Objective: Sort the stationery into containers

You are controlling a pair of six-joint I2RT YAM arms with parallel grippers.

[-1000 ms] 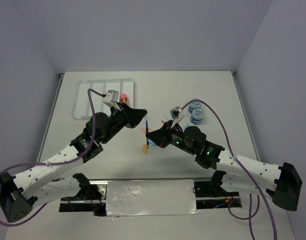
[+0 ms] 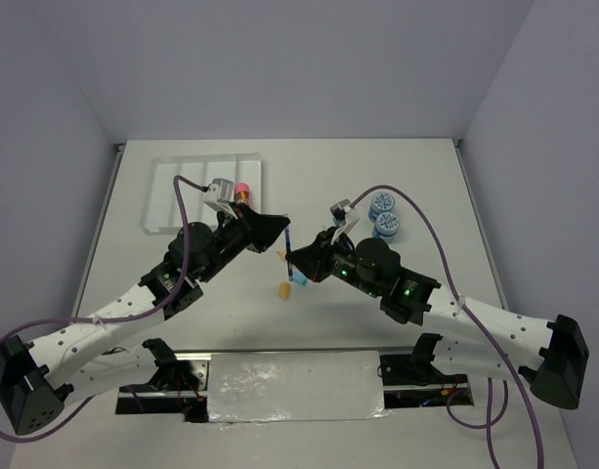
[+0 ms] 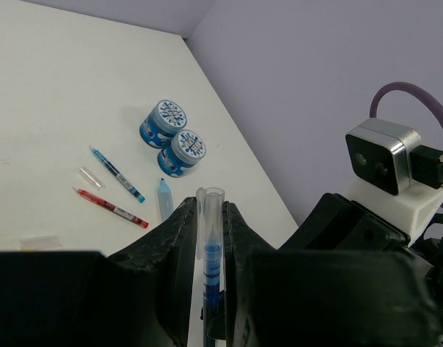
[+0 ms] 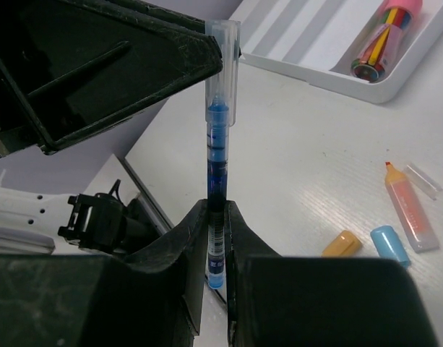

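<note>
My left gripper [image 2: 282, 227] is shut on a clear pen cap [image 4: 222, 69], which points down. Below it, my right gripper is shut on the upright blue pen [image 4: 217, 173]. The pen's top end sits inside the cap's open lower end, as the right wrist view shows. In the left wrist view, the cap [image 3: 212, 210] is gripped between the left fingers, with the pen's blue part beneath it. A white compartment tray [image 2: 201, 161] stands at the back left, holding a pink-topped tube of coloured pencils [image 4: 380, 47].
Two blue jars with white lids [image 3: 163, 123] stand at the right. A blue pen, a red pen [image 3: 111, 207], a loose clear cap [image 3: 91, 178] and a light blue marker [image 3: 165, 199] lie nearby. An orange highlighter [image 4: 410, 210] lies near blue [image 4: 389, 244] and orange [image 4: 342, 244] caps.
In the top view, my right gripper has shifted slightly up the picture with the pen, towards the left gripper. The left arm has barely moved.
</note>
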